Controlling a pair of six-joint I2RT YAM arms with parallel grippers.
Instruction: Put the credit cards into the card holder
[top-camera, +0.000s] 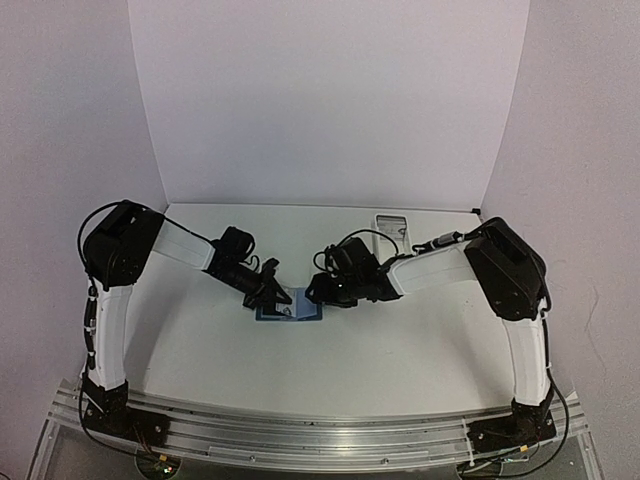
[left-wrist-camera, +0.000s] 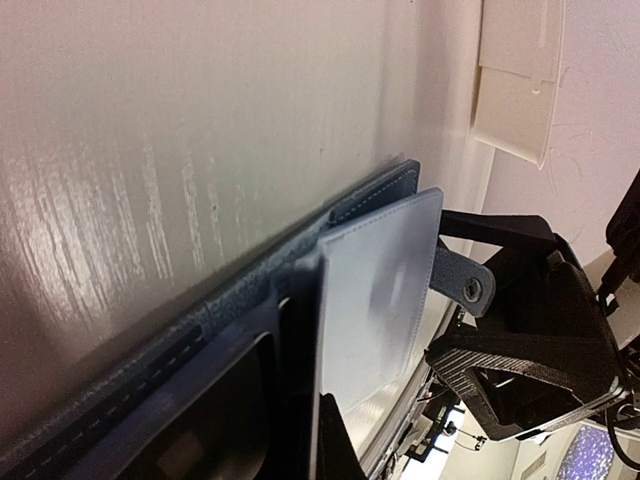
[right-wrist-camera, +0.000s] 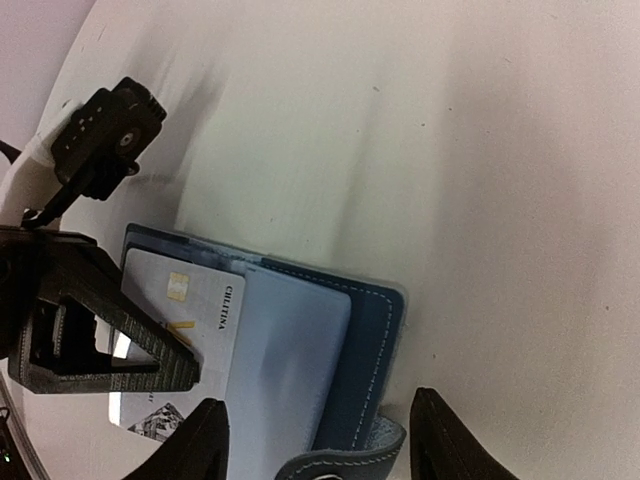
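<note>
An open blue card holder (top-camera: 311, 312) with pale sleeves (right-wrist-camera: 285, 360) lies on the table. A white card marked CHLITINA (right-wrist-camera: 200, 300) is held by my left gripper (top-camera: 278, 300), whose fingertips are shut on it at the holder's sleeve. My right gripper (top-camera: 318, 294) is at the holder's right end, part open, with the holder's strap (right-wrist-camera: 340, 460) between its fingertips in the right wrist view; whether they touch it I cannot tell. In the left wrist view the strap (left-wrist-camera: 465, 280) sticks out beside that gripper.
A white tray (top-camera: 390, 225) stands at the back right, partly behind the right arm. The front and sides of the table are clear.
</note>
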